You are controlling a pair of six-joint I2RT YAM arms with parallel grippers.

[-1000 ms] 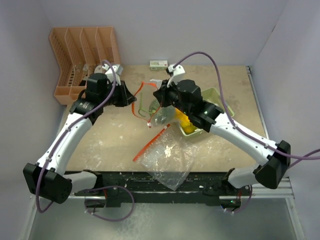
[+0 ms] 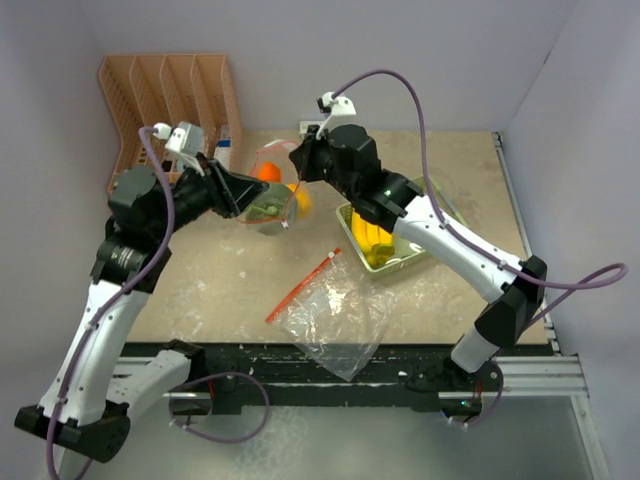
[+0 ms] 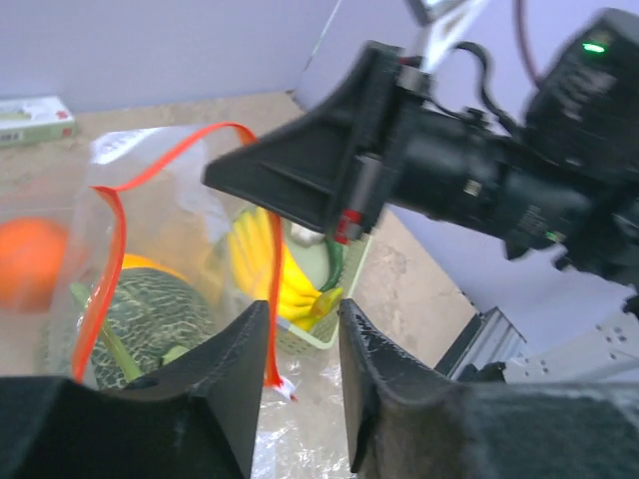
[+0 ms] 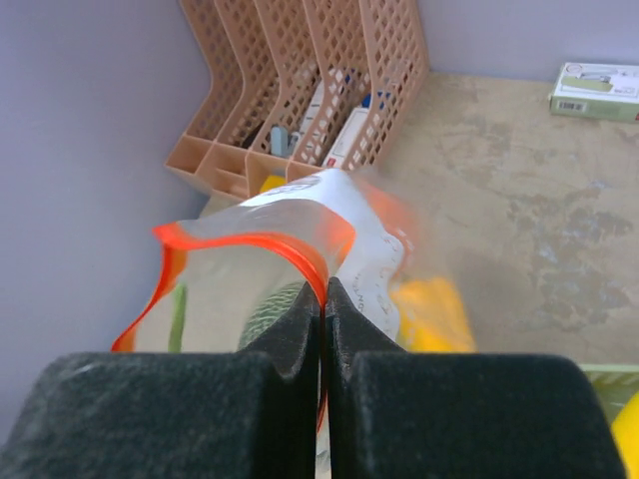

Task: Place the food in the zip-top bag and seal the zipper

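A clear zip top bag with an orange zipper rim (image 3: 116, 235) hangs with its mouth open; green food (image 3: 150, 309) shows through its film. My right gripper is shut on the rim, whose orange strip runs into its fingertips. At the bag's left side my left gripper (image 2: 248, 202) stands part open. In the left wrist view, the lower end of the zipper strip (image 3: 273, 359) appears between its fingers; whether it touches them is unclear. An orange food item (image 2: 268, 172) and a yellow one (image 2: 301, 200) show at the bag; whether they are inside I cannot tell.
A green basket (image 2: 402, 263) holding bananas (image 2: 371, 233) lies under the right arm. Another empty bag (image 2: 335, 310) lies flat at the front. A slotted tan rack (image 2: 112, 88) stands at back left, and a small box (image 4: 596, 92) is at the back.
My right gripper has shifted left and back with the bag rim. The left gripper, earlier at the rim's left edge, moved off it and now is lower and farther left beside the bag mouth.
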